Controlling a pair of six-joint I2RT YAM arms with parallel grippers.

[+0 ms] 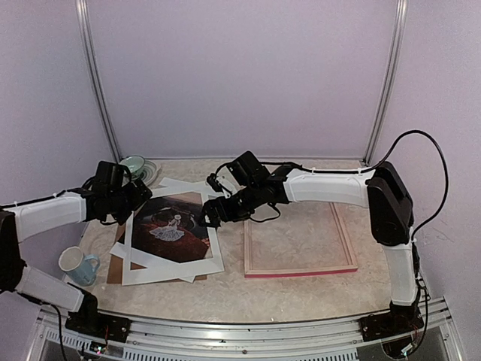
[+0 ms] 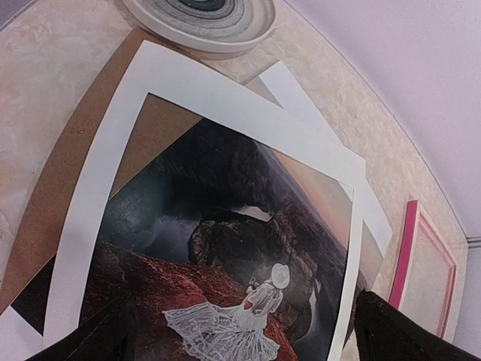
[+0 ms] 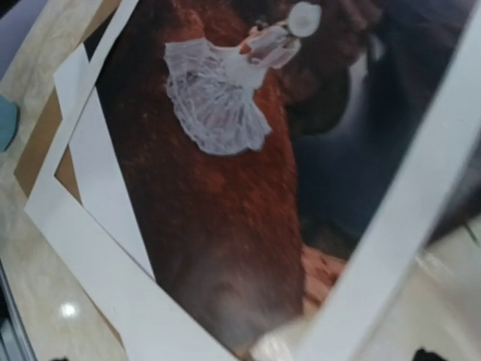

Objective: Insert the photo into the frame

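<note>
The photo (image 1: 169, 232), a dark red scene with a figure in a white dress, lies at the left of the table, skewed under a white mat border (image 1: 173, 271). Brown backing (image 1: 115, 268) shows beneath them. To the right, the pink-edged frame (image 1: 301, 272) lies flat and empty, partly covered by my right arm. Over the mat's left side hovers my left gripper (image 1: 141, 197); its fingers (image 2: 402, 331) are spread wide with nothing between them. My right gripper (image 1: 213, 213), also open, hangs over the mat's right edge, and the photo (image 3: 218, 218) fills much of the right wrist view.
A pale blue mug (image 1: 77, 265) stands at the front left. Behind my left gripper are a green bowl (image 1: 133, 165) and stacked plates (image 2: 218, 34), close to the mat's far edge. The table's front middle (image 1: 233, 299) is clear.
</note>
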